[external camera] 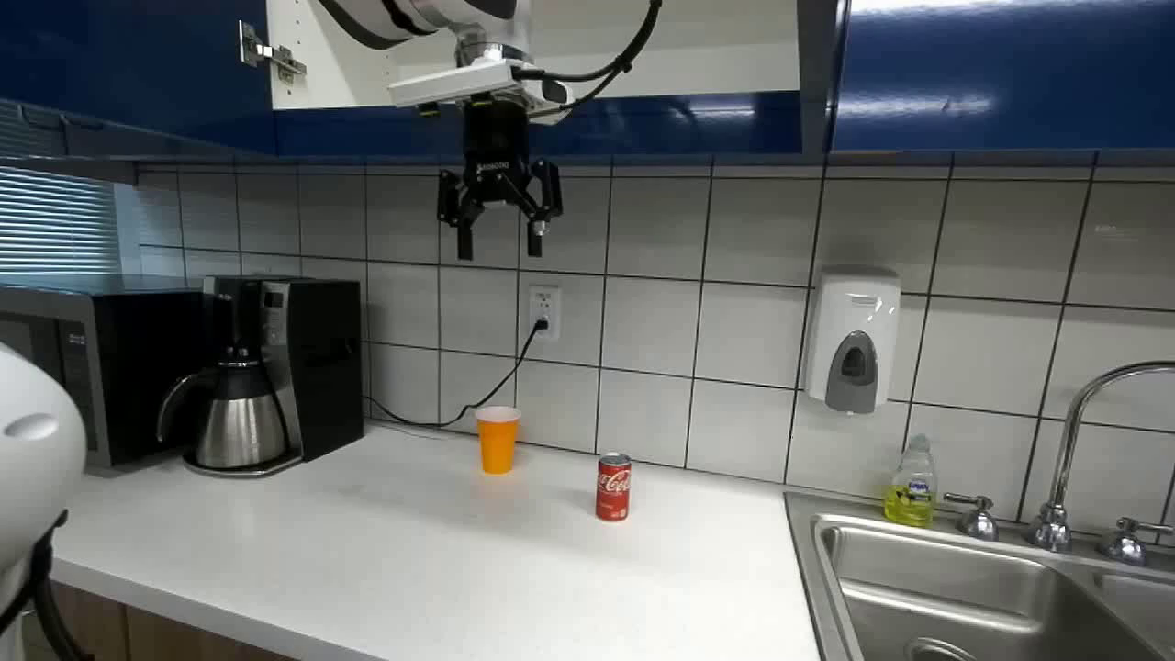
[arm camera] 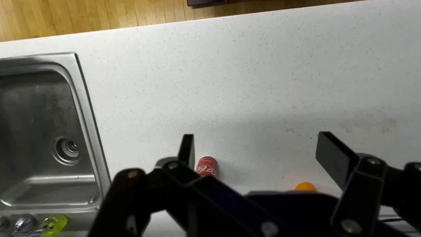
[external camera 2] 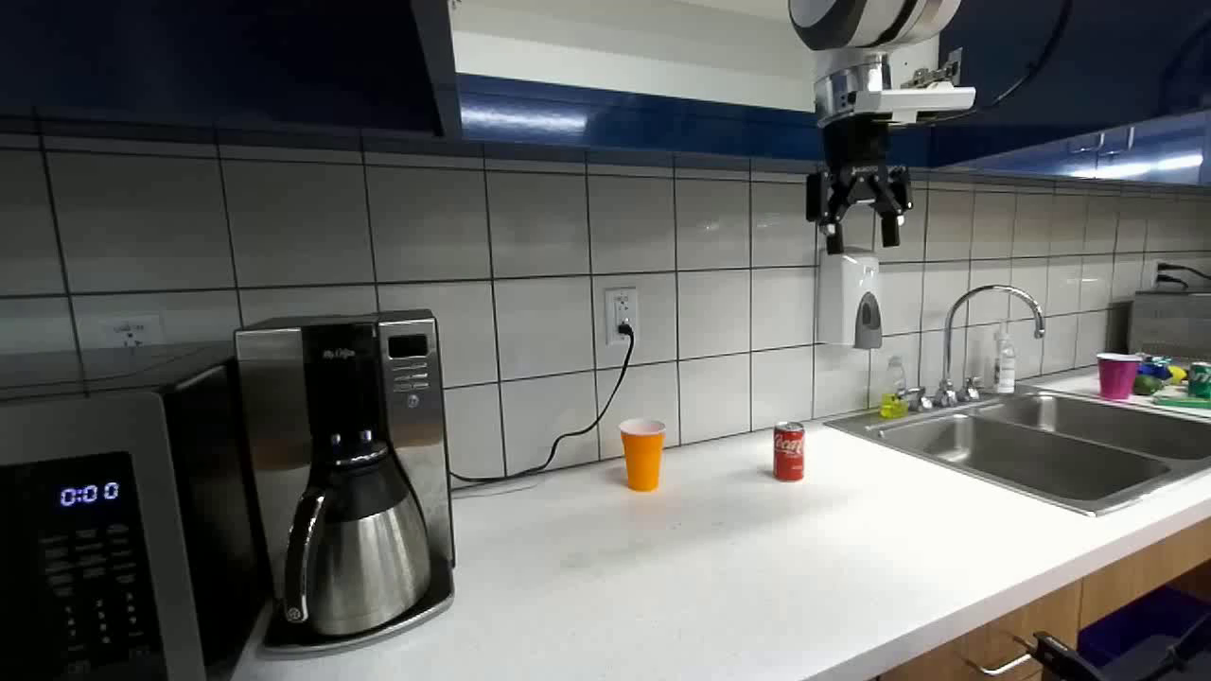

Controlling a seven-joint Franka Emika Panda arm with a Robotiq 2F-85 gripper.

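High above the counter, my black gripper (external camera: pixel 500 244) points straight down with its fingers open and nothing between them. A red Coca-Cola can (external camera: pixel 613 487) stands upright on the white counter, well below it. To the can's left in the first exterior view is an orange cup (external camera: pixel 497 442), also upright, showing a pale inside. From the wrist, the can (arm camera: pixel 207 166) and the cup (arm camera: pixel 306 187) are both partly covered by the gripper's body. The second exterior view shows the gripper (external camera 2: pixel 864 240) far over the counter, touching nothing.
A coffee maker (external camera 2: pixel 411 443) with a steel carafe stands beside the microwave (external camera 2: pixel 102 511). The sink (external camera: pixel 828 584) is at the right, a dish soap bottle (external camera: pixel 912 485) behind it. Above hangs an open cabinet (external camera: pixel 661 50). The counter's front half (arm camera: pixel 256 71) is clear.
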